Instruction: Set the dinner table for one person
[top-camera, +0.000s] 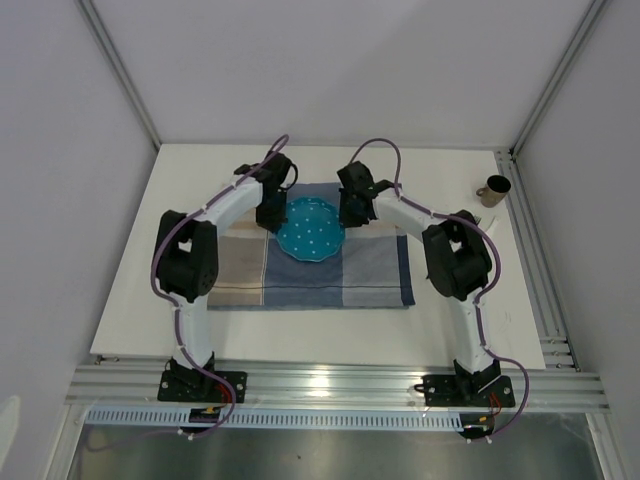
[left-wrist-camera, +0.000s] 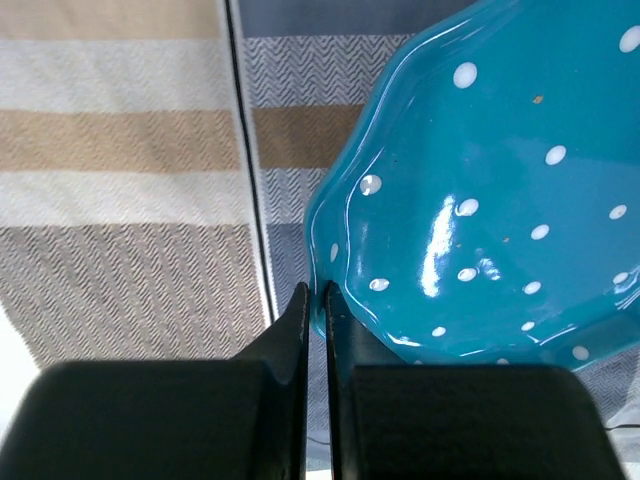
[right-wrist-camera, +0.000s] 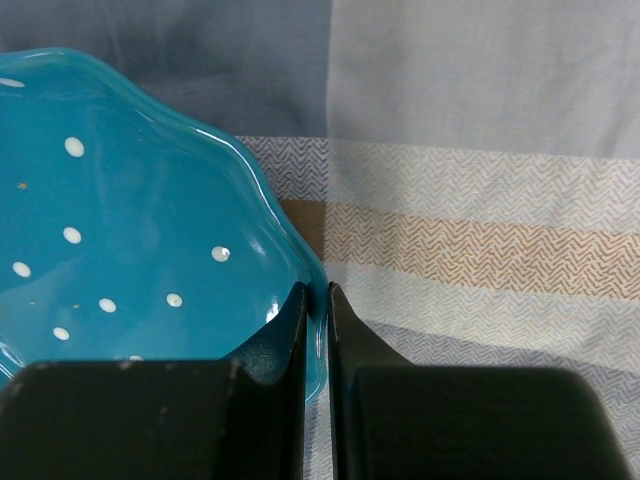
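Note:
A teal plate with white dots (top-camera: 310, 230) is over the middle of a striped placemat (top-camera: 280, 290). My left gripper (top-camera: 276, 222) is shut on the plate's left rim; in the left wrist view its fingertips (left-wrist-camera: 320, 300) pinch the wavy edge. My right gripper (top-camera: 347, 218) is shut on the opposite rim, its fingertips (right-wrist-camera: 318, 298) on the edge in the right wrist view.
A dark mug (top-camera: 494, 191) stands at the far right of the white table, with light thin items beside it, partly hidden by the right arm. The table's left side and front strip are clear.

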